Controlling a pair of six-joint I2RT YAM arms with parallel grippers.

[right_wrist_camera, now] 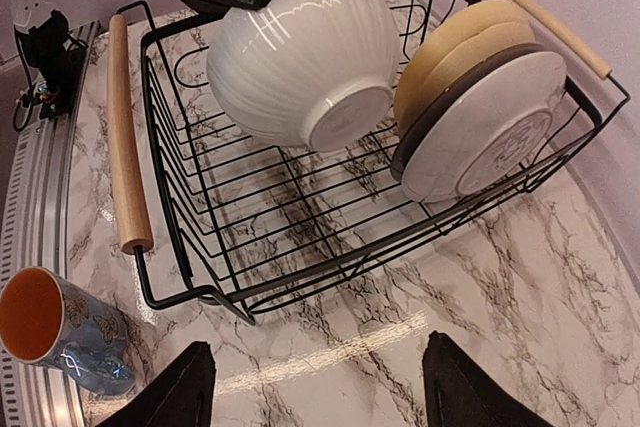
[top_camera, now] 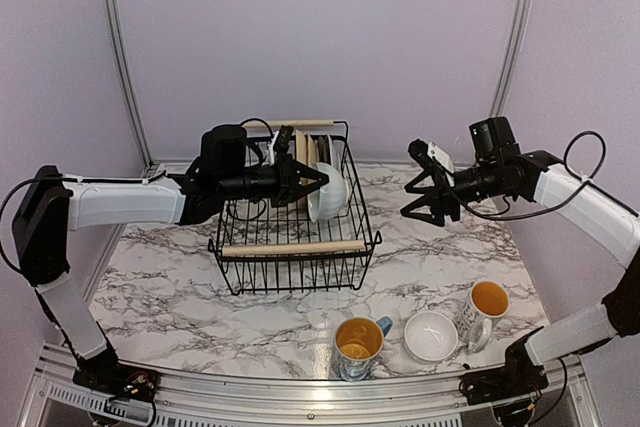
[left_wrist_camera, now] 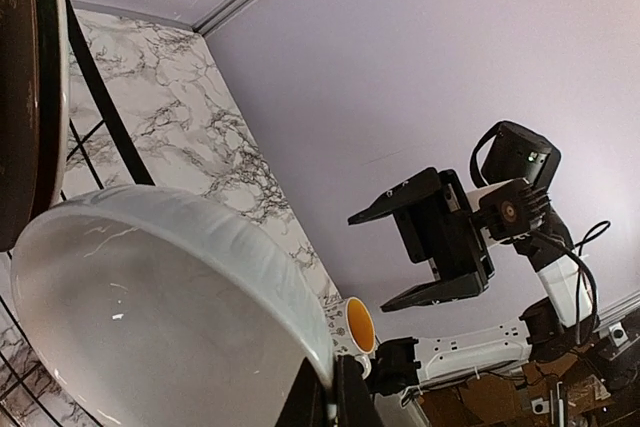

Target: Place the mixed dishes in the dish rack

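A white bowl (top_camera: 332,197) (left_wrist_camera: 160,317) (right_wrist_camera: 295,62) hangs tilted on its side in the dish rack (top_camera: 290,250) (right_wrist_camera: 125,137), beside several upright plates (right_wrist_camera: 480,127) at the rack's back. My left gripper (top_camera: 305,179) is shut on the bowl's rim. My right gripper (top_camera: 415,197) hangs open to the right of the rack, with nothing between its fingers.
A blue mug (top_camera: 358,352) (right_wrist_camera: 90,342), a small white bowl (top_camera: 432,337) and a patterned mug (top_camera: 482,312) stand along the front right of the marble table. The table right of the rack is clear.
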